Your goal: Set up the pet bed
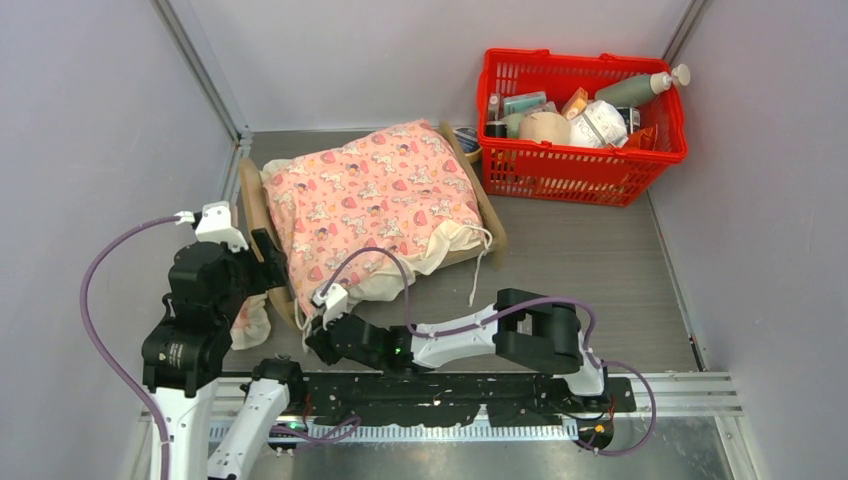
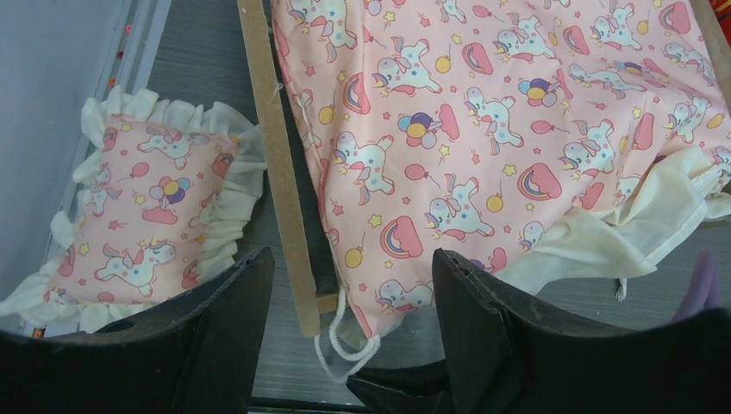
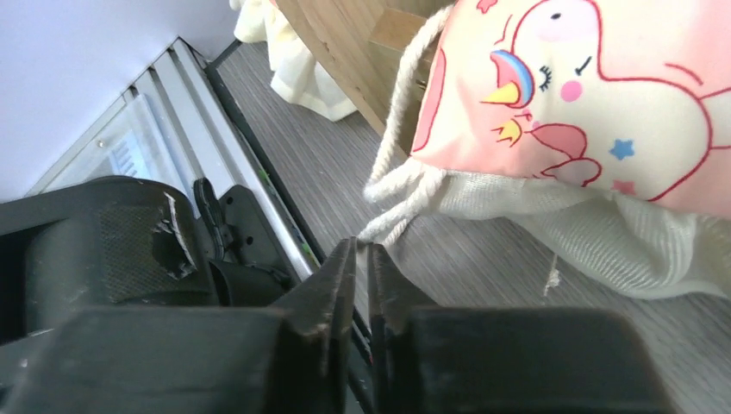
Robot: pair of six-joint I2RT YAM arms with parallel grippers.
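Observation:
The pink unicorn cushion (image 1: 366, 200) lies in a wooden bed frame (image 2: 276, 147), cream fabric and white cords hanging from its edge. A small frilled pillow (image 2: 151, 207) lies left of the frame. My left gripper (image 1: 270, 250) hangs open above the frame's left side, nothing between its fingers. My right gripper (image 1: 318, 338) is low at the bed's front-left corner. In the right wrist view its fingertips are close together at the white cord (image 3: 405, 207); whether they grip it is unclear.
A red basket (image 1: 580, 180) of assorted items stands back right. The grey floor (image 1: 590, 255) right of the bed is clear. Walls surround the area; a rail runs along the front edge.

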